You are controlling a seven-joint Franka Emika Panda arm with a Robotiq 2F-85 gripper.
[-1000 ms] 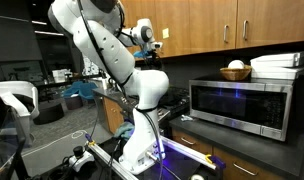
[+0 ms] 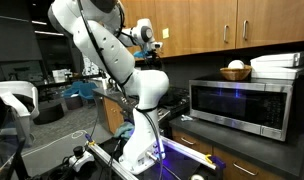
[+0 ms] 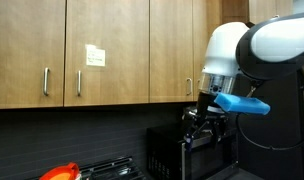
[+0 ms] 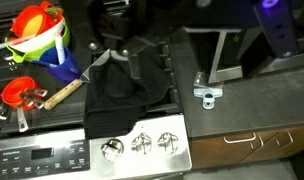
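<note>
My gripper (image 2: 158,46) hangs high beside the wall cabinets, at the end of the white arm. In the second exterior view the dark gripper (image 3: 204,126) shows below the white wrist, apart from the counter. Dark, blurred gripper parts fill the top of the wrist view, and whether the fingers are open or shut is unclear. Below, a black cloth (image 4: 127,95) lies crumpled on the stove. To its left are a wooden-handled utensil (image 4: 64,94), a blue cup (image 4: 64,66), an orange-red colander (image 4: 20,92) and stacked coloured bowls (image 4: 34,28).
A silver microwave (image 2: 237,106) stands on the counter, with a basket (image 2: 235,73) and white containers (image 2: 278,64) on top. Stove knobs (image 4: 141,143) line the front edge. A small metal clip-like object (image 4: 207,92) lies on the otherwise bare dark counter. Upper cabinets (image 3: 107,50) flank the arm.
</note>
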